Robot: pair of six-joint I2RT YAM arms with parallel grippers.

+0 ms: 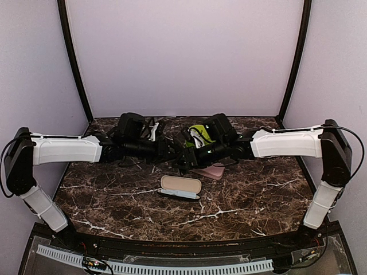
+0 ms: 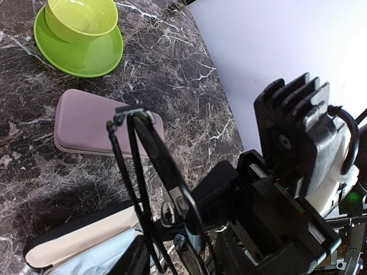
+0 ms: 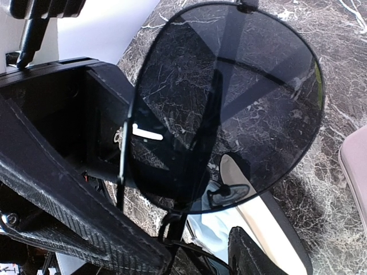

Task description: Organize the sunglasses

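Observation:
The dark-lensed sunglasses (image 3: 241, 132) hang above the table with their temple arms folded. My right gripper is shut on them; one of its fingers is hidden in the right wrist view. From the left, my left gripper surrounds the free part of the sunglasses (image 2: 163, 157), its fingers drawn near the frame. Whether it grips cannot be told. Below lies an open glasses case (image 1: 180, 183) with a beige lining and a light blue cloth (image 1: 179, 194) in it. Both grippers stand very close together in the top view.
Behind the open case is a closed pink case (image 2: 92, 123). A yellow-green bowl (image 2: 80, 20) sits on a green plate (image 2: 86, 60) farther back. The marble tabletop (image 1: 252, 212) is bare at the front and on both sides.

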